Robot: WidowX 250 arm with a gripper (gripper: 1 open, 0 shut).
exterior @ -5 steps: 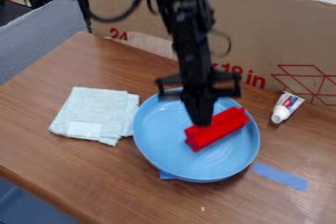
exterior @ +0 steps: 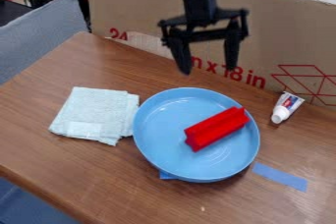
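Observation:
My black gripper (exterior: 206,59) hangs in the upper middle, above and behind the plate, open with nothing between its fingers. A light blue plate (exterior: 157,146) lies on the wooden table, with a long red ridged object (exterior: 217,128) on its right half. A folded pale cloth (exterior: 92,112) lies left of the plate, and a white tube (exterior: 286,107) lies to its right.
A cardboard box wall (exterior: 296,41) runs along the back of the table (exterior: 66,169). A grey padded edge borders the left. Strips of blue tape lie beside and under the plate. The table's left part is clear except for the folded cloth.
My gripper has risen and moved back from over the plate to near the cardboard. The red object remains on the plate.

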